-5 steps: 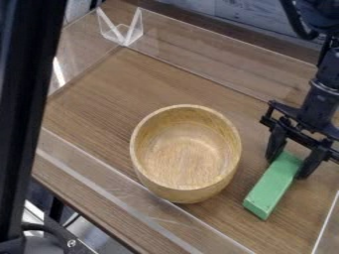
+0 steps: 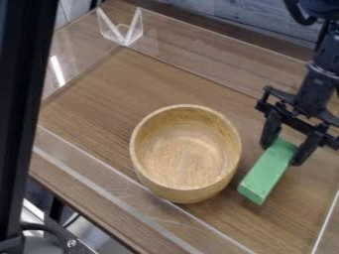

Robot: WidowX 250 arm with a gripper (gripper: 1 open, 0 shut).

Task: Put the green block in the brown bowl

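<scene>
The green block (image 2: pixel 269 175) is long and slim, just right of the brown bowl. My gripper (image 2: pixel 283 147) is shut on its far end, with dark fingers on either side of it. The block's near end slants toward the front of the table and looks slightly raised, though its height is hard to judge. The round brown bowl (image 2: pixel 142 142) stands upright at the centre, and its inside is empty.
A clear, pointed plastic piece (image 2: pixel 121 28) stands at the far left corner. Bare wooden table (image 2: pixel 113 84) stretches behind and left of the bowl. A clear low wall (image 2: pixel 93 182) runs along the near left edge.
The gripper and the green block have moved together slightly toward the far left, closer to the bowl and probably upward. The bowl stays where it was.
</scene>
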